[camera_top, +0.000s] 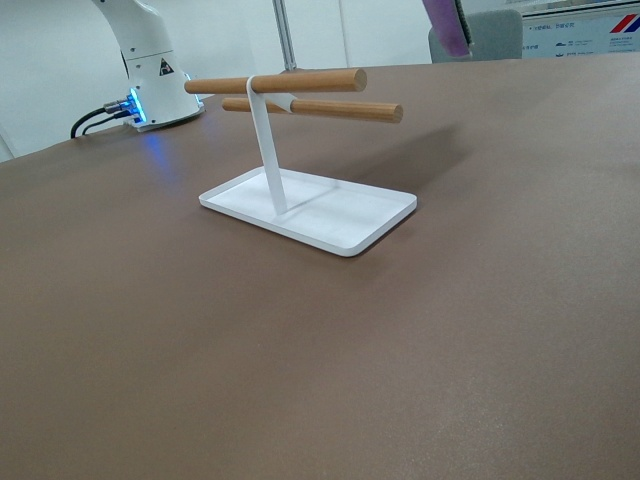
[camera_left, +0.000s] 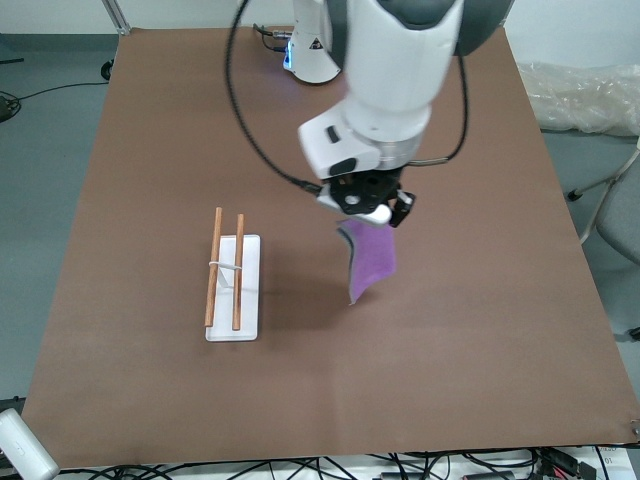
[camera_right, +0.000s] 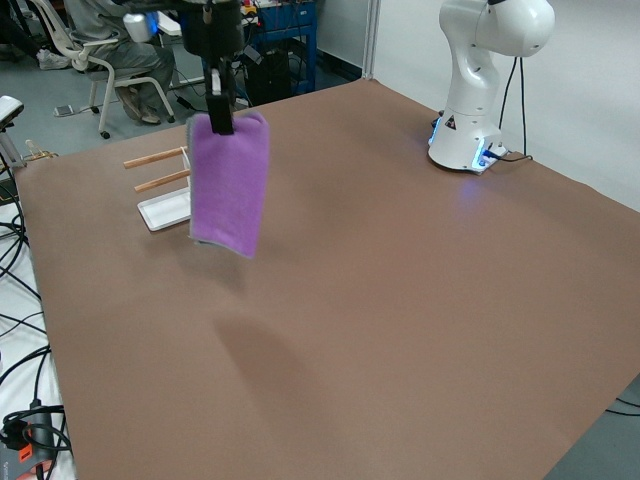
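My gripper (camera_right: 222, 126) is shut on a purple cloth with grey edging (camera_right: 228, 185), which hangs below it, also seen in the left view as a purple cloth (camera_left: 372, 257) and at the top edge of the top view. Left of it stands a white rack with two wooden bars (camera_left: 238, 300), its white tray (camera_top: 340, 215) flat on the table. In the right view the cloth partly covers the rack.
The brown table (camera_left: 420, 360) is otherwise clear. The white robot base (camera_top: 160, 100) with cables stands at the back. Cables lie beside the table's edge, a chair beyond it.
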